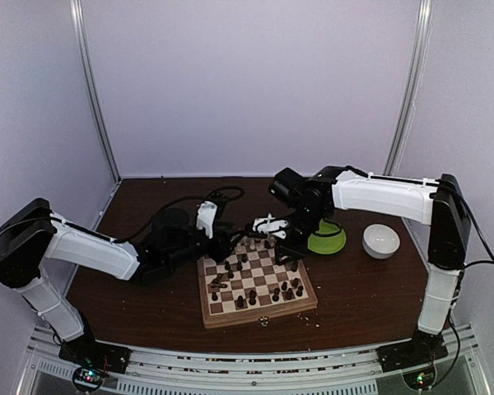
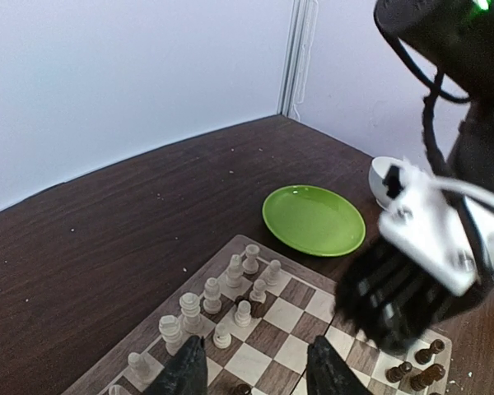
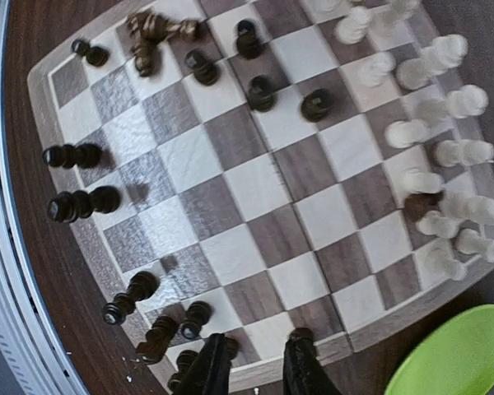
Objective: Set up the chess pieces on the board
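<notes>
The wooden chessboard (image 1: 260, 306) lies mid-table. White pieces stand in two rows along its far side. A dark piece (image 3: 425, 206) is among those white ones. Upright dark pieces line the near side, while a brown piece (image 3: 160, 29) lies tipped over at the near left. My left gripper is open above the board's left side, empty. My right gripper hovers over the right side, its fingers apart and nothing between them; a dark pawn (image 3: 302, 336) shows just behind one finger.
A green plate (image 2: 313, 218) is on the table right of the board, partly behind my right arm in the top view. Farther right sits a white bowl (image 1: 380, 241). The table's back left and front right are bare.
</notes>
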